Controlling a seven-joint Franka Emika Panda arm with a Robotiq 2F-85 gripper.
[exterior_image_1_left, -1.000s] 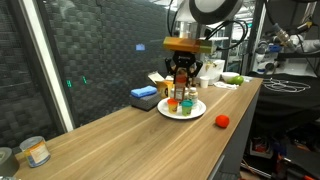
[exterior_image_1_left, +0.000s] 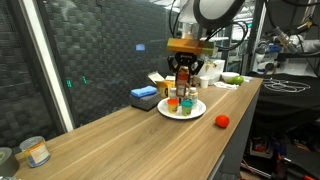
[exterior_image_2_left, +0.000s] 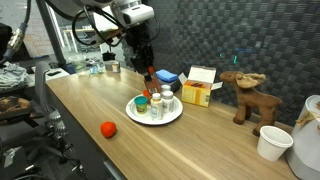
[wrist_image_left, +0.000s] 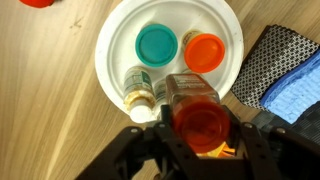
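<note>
A bottle with an orange-red cap (wrist_image_left: 201, 124) is clasped by my gripper, whose fingers are shut on it. The bottle stands over the edge part of a round white plate (wrist_image_left: 118, 45); whether its base touches the plate cannot be told. Also on the plate are a teal-lidded container (wrist_image_left: 156, 45), an orange-lidded container (wrist_image_left: 204, 53) and a small white-capped bottle (wrist_image_left: 140, 106). From the side, in exterior view 2, the dark bottle (exterior_image_2_left: 151, 78) appears upright behind the teal container (exterior_image_2_left: 141, 104).
A red ball-like object (exterior_image_1_left: 222, 121) lies right of the plate near the table edge. Behind the plate are a blue cloth (exterior_image_1_left: 144, 91), an open yellow box (exterior_image_2_left: 199, 86) and a toy moose (exterior_image_2_left: 254, 98). Bare table (exterior_image_1_left: 110, 145) extends to the left in exterior view 1.
The arm has shifted only slightly. The bottle stays in my gripper over the plate, and the other things keep their places.
</note>
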